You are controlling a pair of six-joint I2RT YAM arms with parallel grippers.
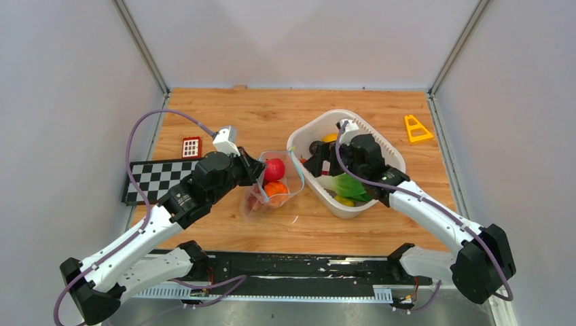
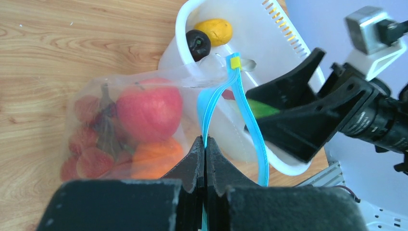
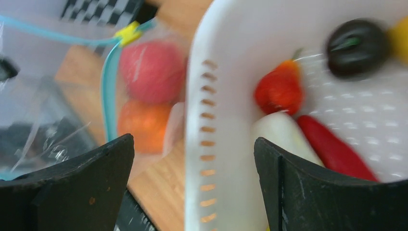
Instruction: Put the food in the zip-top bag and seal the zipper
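Note:
The clear zip top bag (image 1: 253, 207) stands on the table, its blue-edged mouth spread toward the basket. Inside it are a red fruit (image 2: 150, 110), an orange fruit (image 2: 156, 159) and a bunch of red grapes (image 2: 91, 161). My left gripper (image 1: 262, 172) is shut on the bag's edge, where the blue zipper strip (image 2: 260, 149) runs between its fingertips. Over the left rim of the white basket (image 1: 390, 151), my right gripper is open. A red pepper (image 3: 279, 91), a dark round fruit (image 3: 358, 48), a red chili (image 3: 337, 149) and a green-leaved vegetable (image 1: 353, 188) lie in the basket.
Two yellow foods, one at the back (image 1: 329, 137) and one at the front (image 1: 345, 202), also lie in the basket. Left of the bag are a checkered board (image 1: 159, 178) and a red card (image 1: 191, 147). A yellow triangle (image 1: 418, 129) lies far right. Table behind the bag is clear.

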